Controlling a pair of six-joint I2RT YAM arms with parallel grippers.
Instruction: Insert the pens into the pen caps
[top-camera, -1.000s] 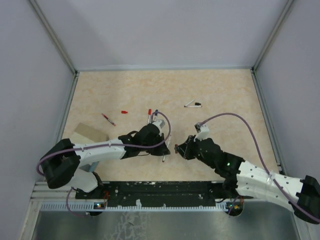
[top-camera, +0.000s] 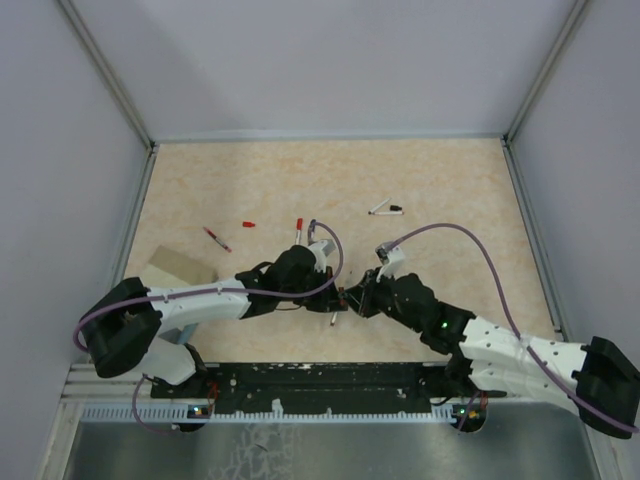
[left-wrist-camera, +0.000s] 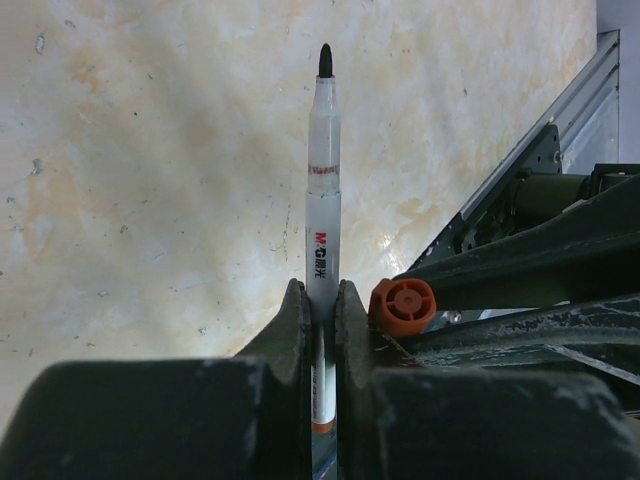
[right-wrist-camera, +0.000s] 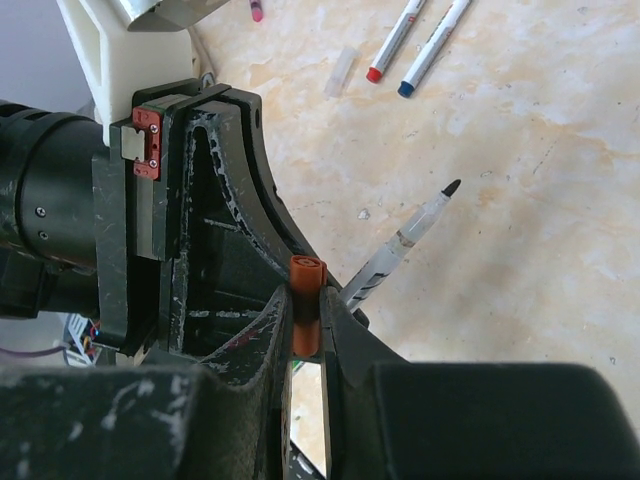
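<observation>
A white pen with a bare black tip (left-wrist-camera: 323, 215) stands out from my left gripper, which is shut around its barrel. My right gripper is shut on an orange-red cap (right-wrist-camera: 306, 285). In the right wrist view the pen's bare end (right-wrist-camera: 405, 240) points up and right, beyond the left fingers and off to the side of the cap. The cap (left-wrist-camera: 403, 304) shows its round end just right of the pen in the left wrist view. Pen and cap are apart there. From above, both grippers (top-camera: 343, 297) meet closely and hide most of this.
Several other pens lie on the table, one red-ended (top-camera: 217, 239), one white with a black cap (top-camera: 385, 212). A loose red cap (top-camera: 249, 224) rests at the left. At the left edge sits a beige box (top-camera: 178, 270). Back table is mostly free.
My right gripper has moved left with the cap, closing the gap to the left gripper. The left gripper has shifted slightly and still holds the pen.
</observation>
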